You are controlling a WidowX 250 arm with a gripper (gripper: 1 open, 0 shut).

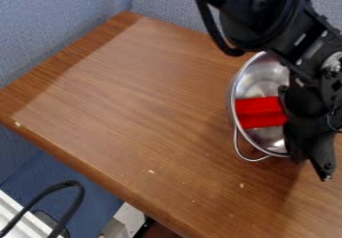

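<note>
A steel pot [257, 78] with a wire handle stands at the right of the wooden table, its opening facing mostly toward the camera and tilted. Inside it lies a red object [258, 112], partly hidden at its right end by the arm. My black gripper [315, 156] reaches down over the pot's right side, its fingertips low at the rim or just outside it. Whether anything is between the fingers is hard to see.
The wooden table [127, 112] is clear on the left and centre. Blue-grey padded walls border it at the back and left. A black cable lies over white and blue material at the lower left.
</note>
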